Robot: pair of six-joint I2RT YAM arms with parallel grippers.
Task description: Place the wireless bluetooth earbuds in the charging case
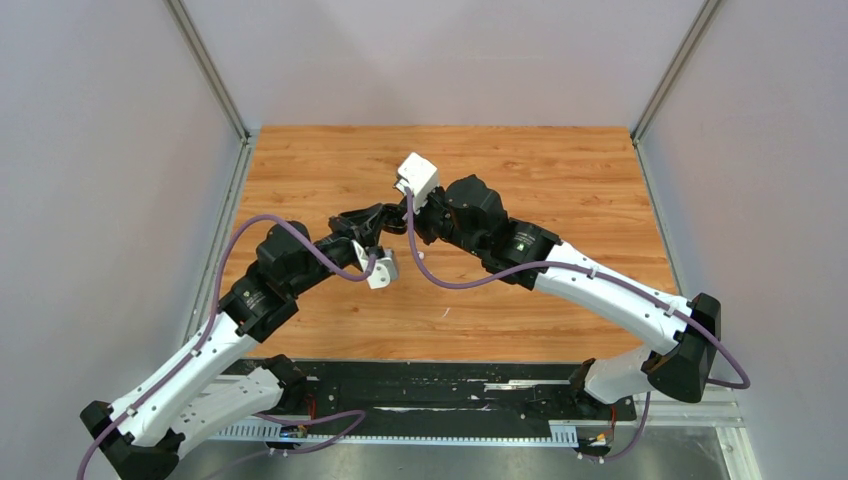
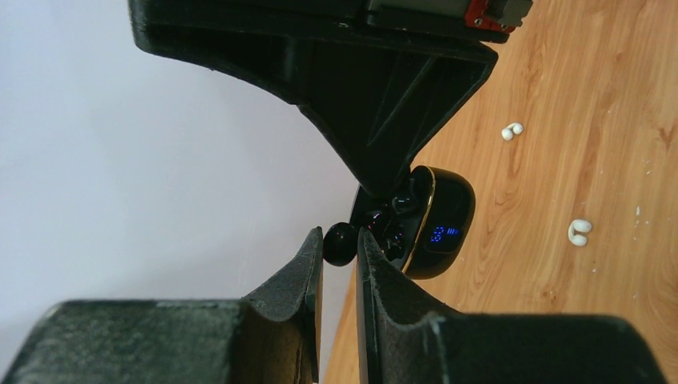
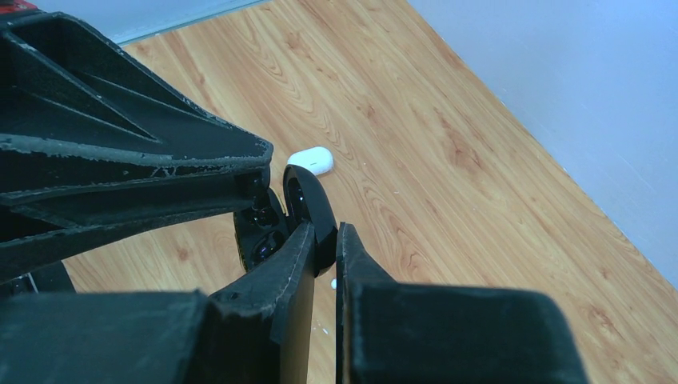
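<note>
In the left wrist view my left gripper is shut on a small black earbud [image 2: 340, 246], whose rounded end shows between the fingertips. Just beyond it is the opened black charging case [image 2: 449, 220], with blue digits lit on its outside. My right gripper is shut on this case, gripping it by one edge in the right wrist view. From the left there, the left gripper's fingers [image 3: 192, 172] reach close to the case's inner side. Whether the earbud touches its slot cannot be told, and dark shapes inside the case are unclear. Both grippers meet above the table in the top view.
Two small white pieces, an upper one [image 2: 512, 130] and a lower one [image 2: 579, 232], lie on the wooden table [image 1: 530, 160]. A white rounded box [image 3: 311, 161] rests there too. Most of the tabletop is bare.
</note>
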